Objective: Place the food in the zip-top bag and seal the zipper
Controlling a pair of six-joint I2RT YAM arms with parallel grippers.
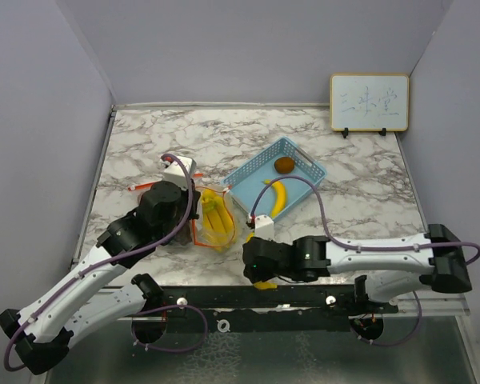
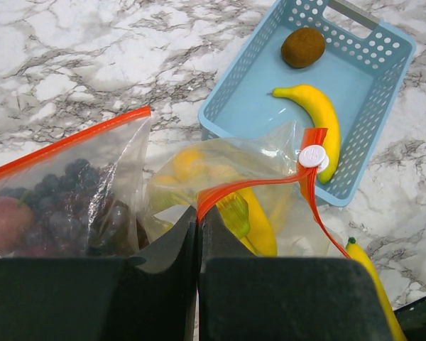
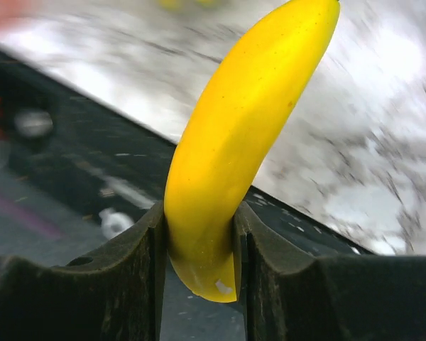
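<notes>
In the left wrist view my left gripper is shut on the orange rim of a clear zip bag [image 2: 284,234]. The bag's mouth gapes, a white slider [image 2: 312,156] at its far corner. Through the plastic show a banana [image 2: 261,224], a green-yellow piece [image 2: 233,213] and other yellow food. At the table's front edge, to the right of the bag, my right gripper is shut around the lower end of another banana [image 3: 245,106], which slants upward. This banana [image 2: 373,284] is outside the bag, close to its right side.
A blue basket [image 1: 242,171] behind the bag contains a brown fruit [image 1: 284,165] and a banana [image 1: 278,198]. Left of the open bag lies a second orange-topped bag [image 2: 78,142] of dark grapes and reddish fruit. Marble table to the right is clear.
</notes>
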